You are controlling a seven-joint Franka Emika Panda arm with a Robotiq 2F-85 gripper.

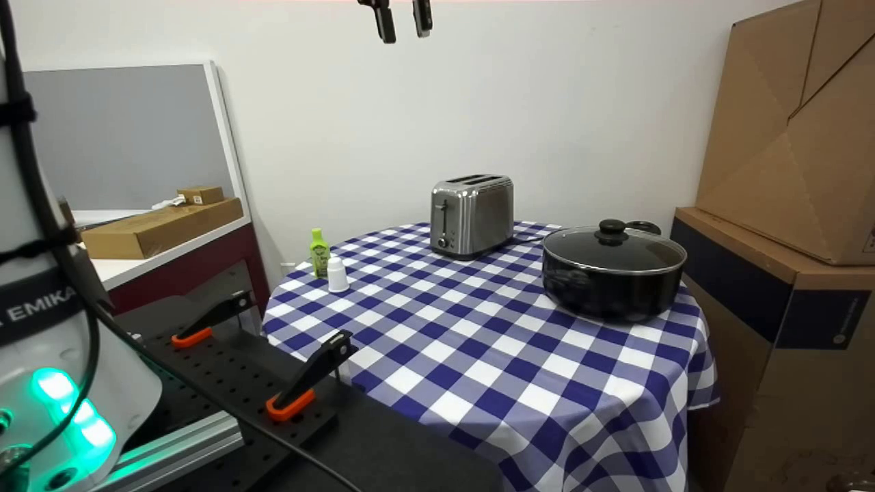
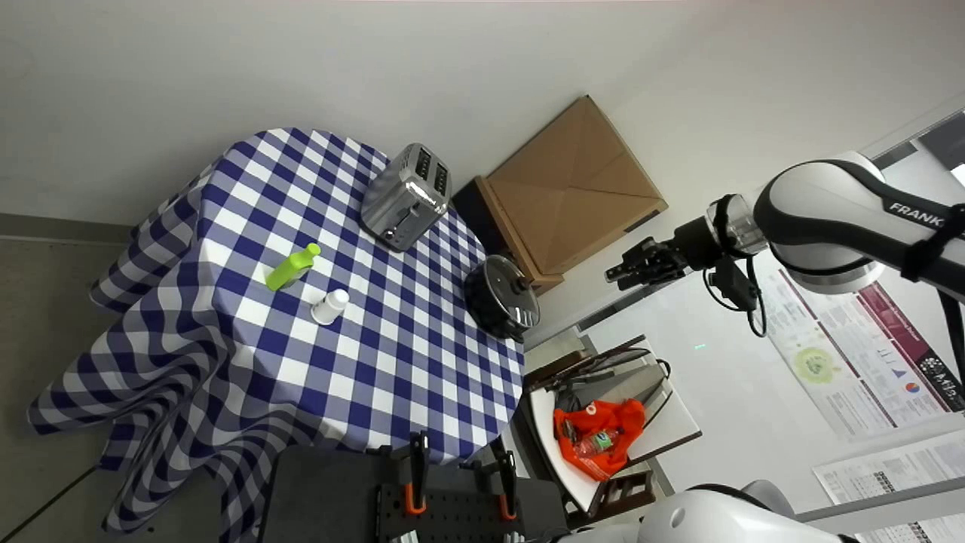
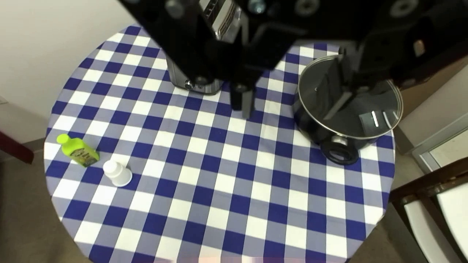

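Observation:
High above the table my gripper hangs with its fingers apart and nothing between them. In exterior view 2 the gripper is well clear of everything on the cloth. The silver toaster stands towards the back of the table, partly hidden behind my gripper in the wrist view. A black pot with a glass lid sits on the right; one finger covers part of the lid in the wrist view. At the left are an upright green bottle and, close beside it, a small white bottle.
A blue-and-white checked cloth covers the round table, its middle and front free. Cardboard boxes are stacked to the right of the table. Black clamps with orange ends stand at the near edge.

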